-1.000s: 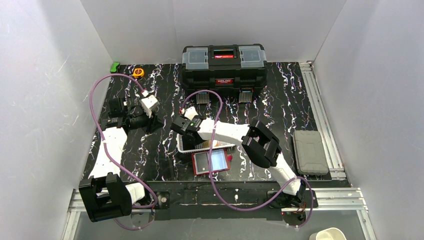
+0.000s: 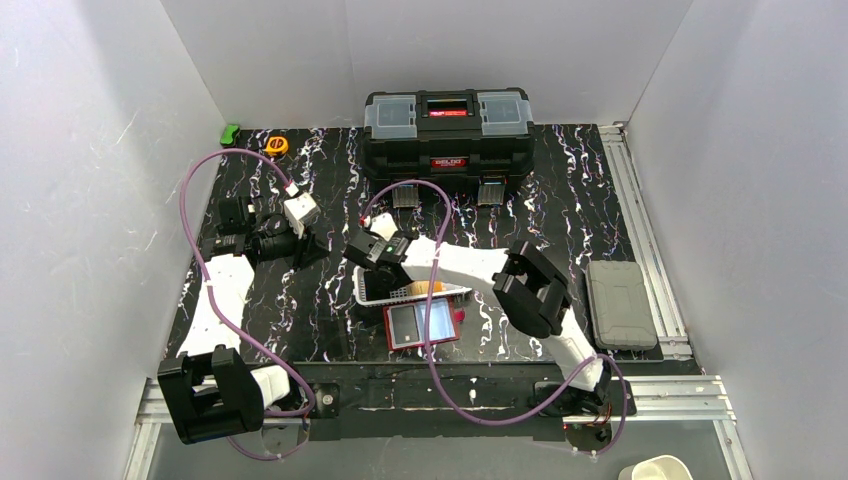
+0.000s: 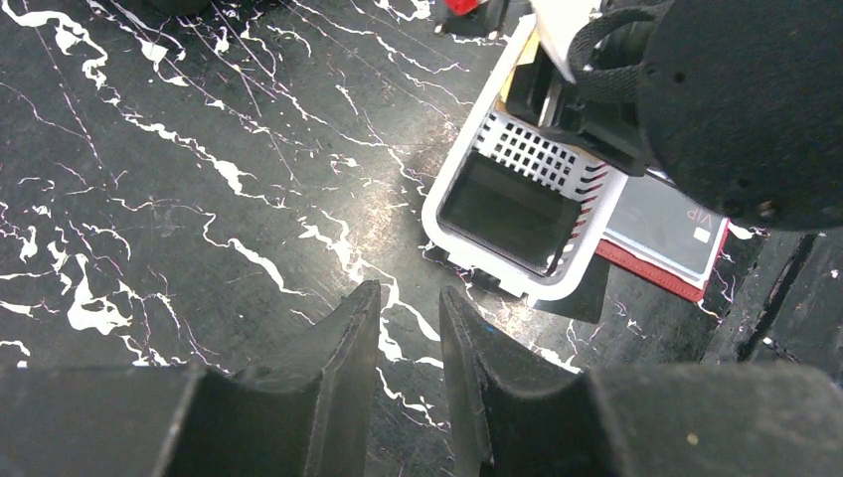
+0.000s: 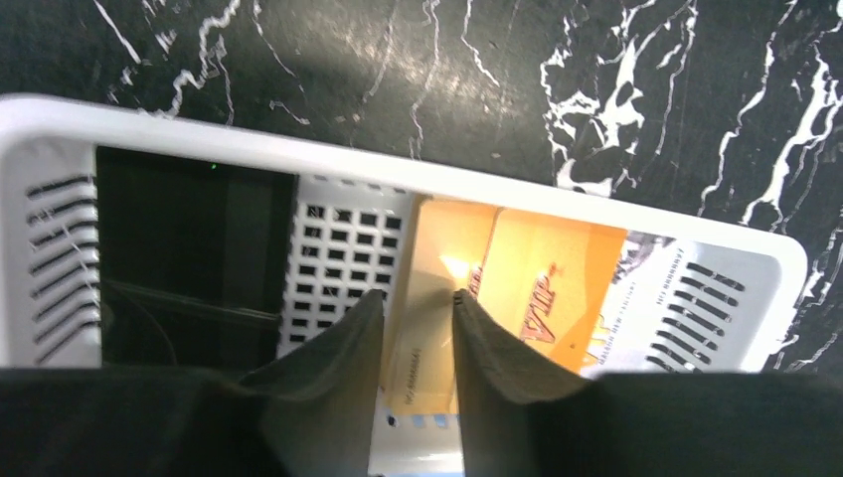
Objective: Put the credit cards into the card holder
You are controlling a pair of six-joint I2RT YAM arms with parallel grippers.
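Observation:
In the top view the red-edged card holder (image 2: 404, 324) with clear pockets lies open in front of a white basket (image 2: 361, 290). Inside that basket, the right wrist view shows orange cards (image 4: 557, 288), one (image 4: 452, 238) lying tilted over the others, and a black card (image 4: 189, 229) at the left end. My right gripper is low over the tilted orange card, its fingers apart; I cannot tell if they touch it. Off to the left, my left gripper stands part open above bare table, nothing between its fingers.
A black toolbox (image 2: 448, 140) stands at the back and a grey case (image 2: 621, 304) at the right. The right arm (image 2: 460, 266) reaches across the basket. Bare table lies between the left gripper and the basket.
The right arm and its hose have shifted slightly to the right over the basket. My left arm has hardly moved, and the basket and holder look unmoved.

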